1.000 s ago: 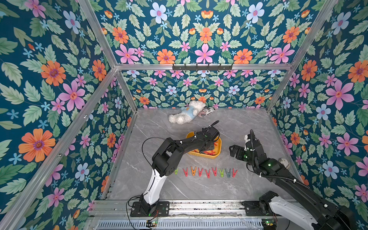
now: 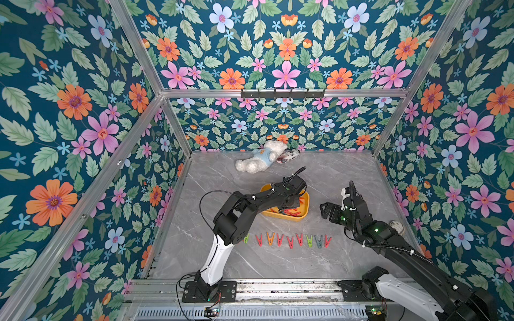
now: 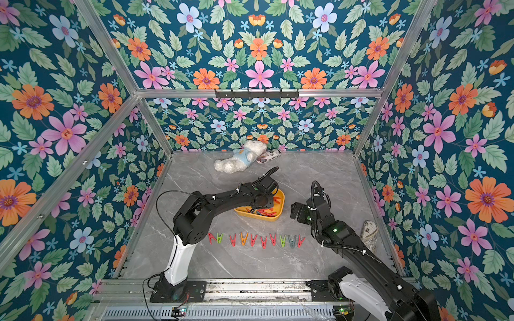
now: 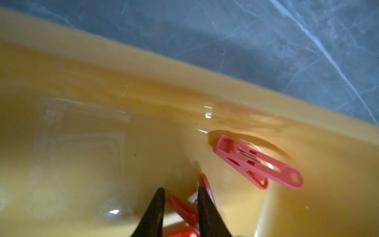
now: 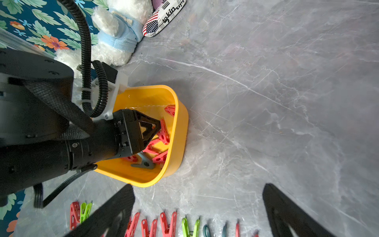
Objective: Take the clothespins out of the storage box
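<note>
In the yellow storage box (image 2: pixel 297 217) several clothespins lie, mostly red, one grey-blue (image 5: pixel 144 162). My left gripper is down inside it, part open, its tips at a red clothespin (image 4: pixel 185 211); whether that pin is between them is unclear. Another red clothespin (image 4: pixel 256 160) lies by the box wall, apart from the fingers. My right gripper hangs open over the table to the right of the box. A row of coloured clothespins (image 3: pixel 263 240) lies on the table in front of the box.
A white plush toy (image 2: pixel 259 160) and a patterned object (image 2: pixel 289 156) lie at the back. A pale object (image 3: pixel 369 235) sits at the far right, beside the right arm. The table (image 5: pixel 276 118) right of the box is clear.
My left arm has shifted slightly, its gripper staying in the box. The right arm and the row of clothespins look unchanged.
</note>
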